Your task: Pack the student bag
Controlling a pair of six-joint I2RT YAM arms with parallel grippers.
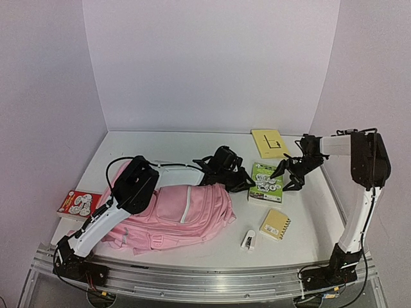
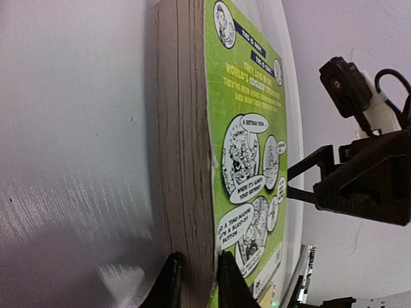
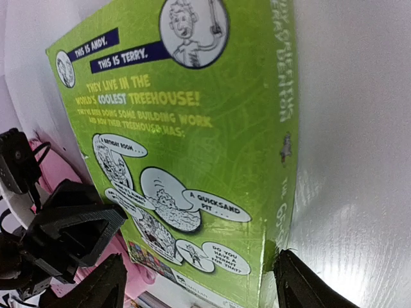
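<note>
A thick green book (image 1: 264, 184) lies on the table right of the pink bag (image 1: 173, 208). My left gripper (image 1: 249, 183) is at the book's left side. In the left wrist view its fingertips (image 2: 172, 269) stand a small gap apart at the page edge of the green book (image 2: 247, 141); whether they grip it I cannot tell. My right gripper (image 1: 287, 176) is at the book's right side. In the right wrist view it is open, with one finger (image 3: 298, 282) beside the spine and the other (image 3: 106, 282) near the lower left cover.
A yellow folder (image 1: 270, 144) lies behind the book, a small spiral notebook (image 1: 275, 224) in front of it. A white stapler-like item (image 1: 248, 240) is near the front. A red book (image 1: 79, 204) sits left of the bag.
</note>
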